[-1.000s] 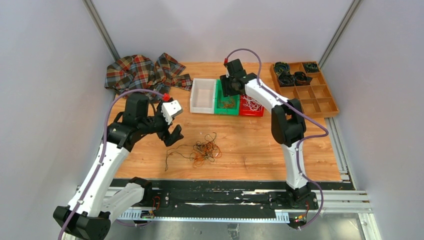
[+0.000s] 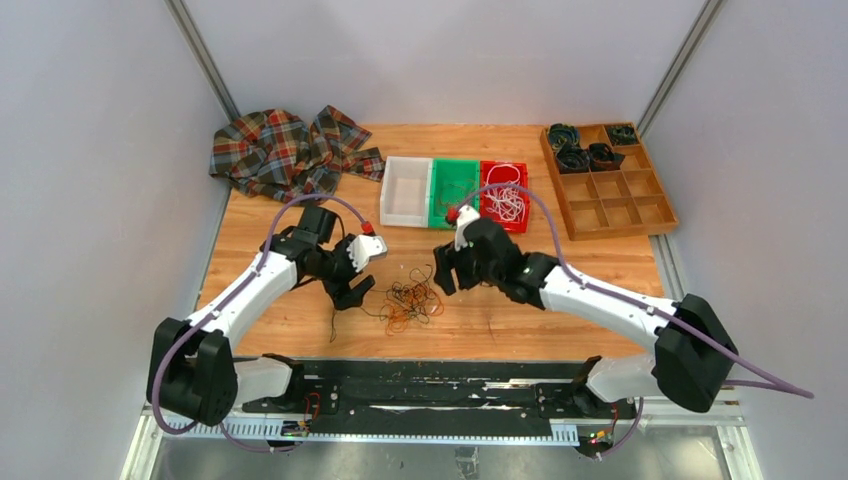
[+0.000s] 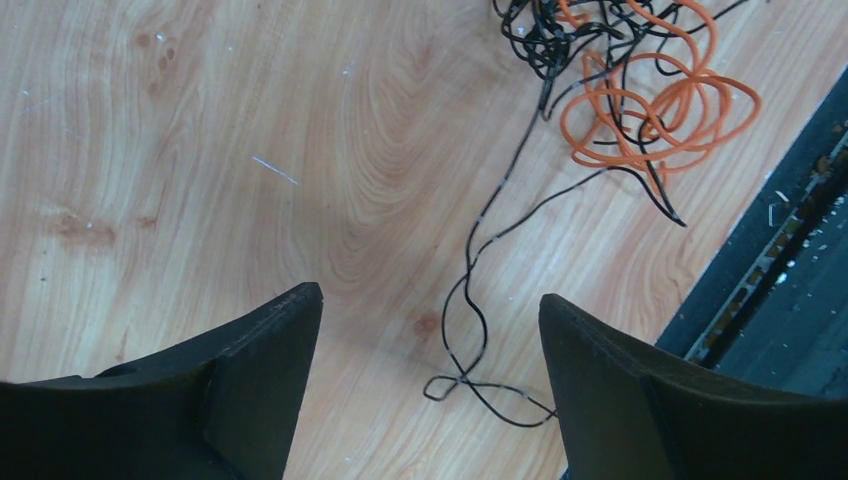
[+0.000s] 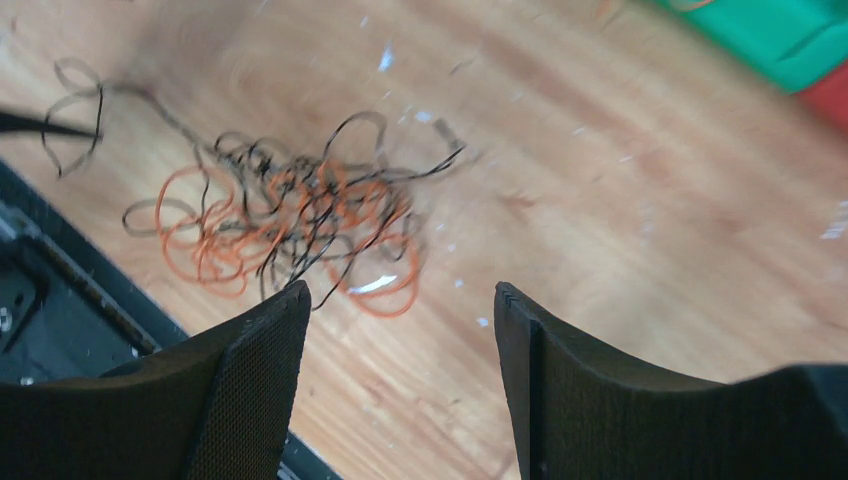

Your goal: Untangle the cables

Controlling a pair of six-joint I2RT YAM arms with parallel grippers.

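A tangle of black and orange cables lies on the wooden table near its front, with a loose black strand trailing left. My left gripper hangs over that strand, fingers apart, the strand lying between the fingers in the left wrist view. My right gripper is open just above the tangle's right side, nothing held.
A white bin, a green bin with orange cable, and a red bin with white cables stand at the back. A divided wooden organiser is back right; plaid cloth is back left.
My right arm has swung from above the green bin down toward the tangle. My left gripper has moved forward and lower over the trailing strand.
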